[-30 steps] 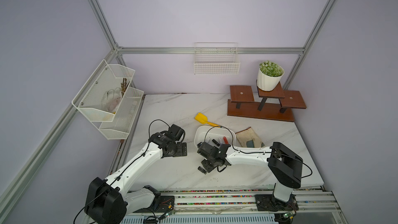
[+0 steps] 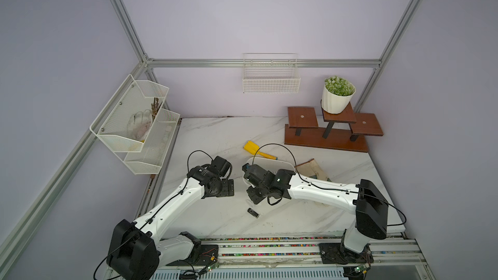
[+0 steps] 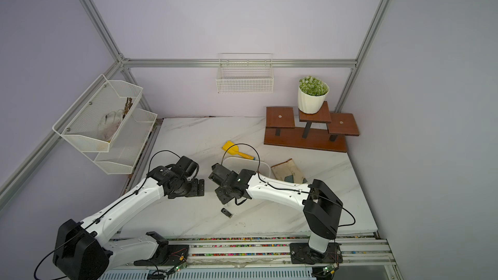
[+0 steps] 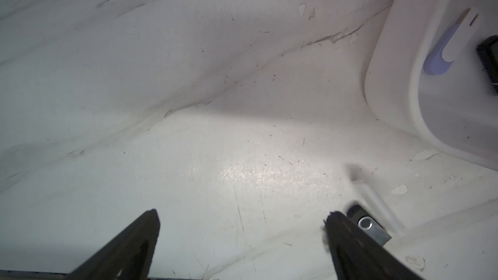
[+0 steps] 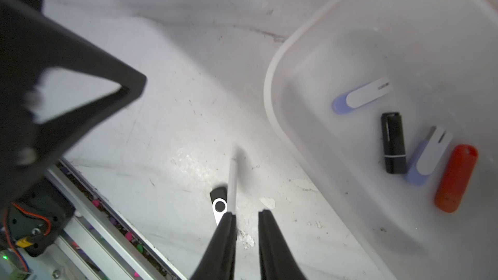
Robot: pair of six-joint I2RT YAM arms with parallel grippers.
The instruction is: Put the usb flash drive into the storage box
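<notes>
On the table a black-and-silver USB drive (image 4: 369,224) lies close beside a thin white USB drive (image 4: 381,207), which is blurred and seen edge-on. The white storage box (image 5: 282,98) is to their right in the right wrist view. It holds two purple-and-white drives (image 5: 363,96), a black one (image 5: 394,142) and a red one (image 5: 456,177). Above the table, my right gripper has a narrow gap with bare tabletop showing through it. The white drive runs behind its left finger. My left gripper is wide open and empty.
Left of the box, my left gripper's black finger (image 5: 124,85) reaches into the right wrist view. A yellow scoop (image 2: 251,146) lies behind the box and a brown cloth pouch (image 3: 288,171) to its right. The table's left part is clear.
My right gripper has risen from the table. The white drive has turned on edge. The left gripper stays nearly still.
</notes>
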